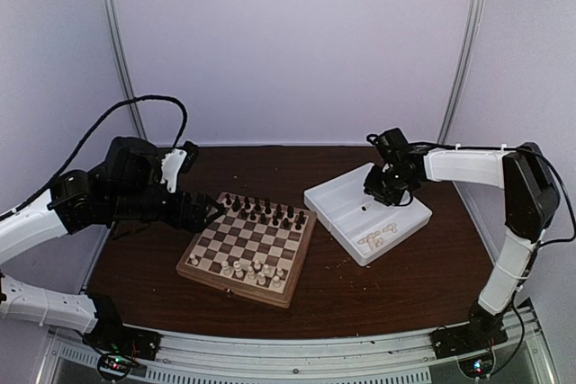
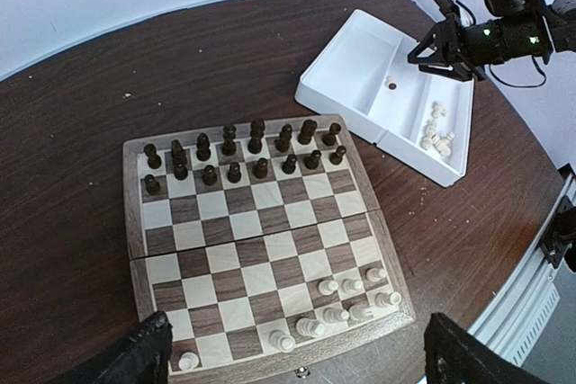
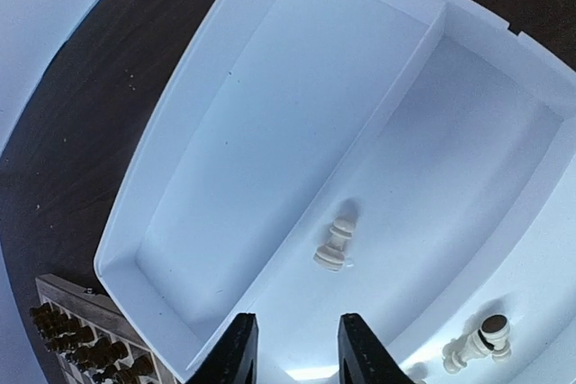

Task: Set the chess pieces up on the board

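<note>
The chessboard (image 1: 243, 249) holds rows of black pieces (image 2: 234, 171) along its far side and several white pieces (image 2: 310, 327) near its front edge. My right gripper points down over the white tray (image 1: 337, 213), fingers apart and empty, above a lone white piece (image 3: 334, 245) in a narrow compartment; more white pieces (image 3: 477, 343) lie in the neighbouring compartment. My left gripper (image 1: 211, 213) hangs over the board's left side, open, its fingers at the lower corners of the left wrist view.
The tray stands right of the board with a small gap between. The dark table (image 1: 405, 285) is clear in front of the tray and behind the board.
</note>
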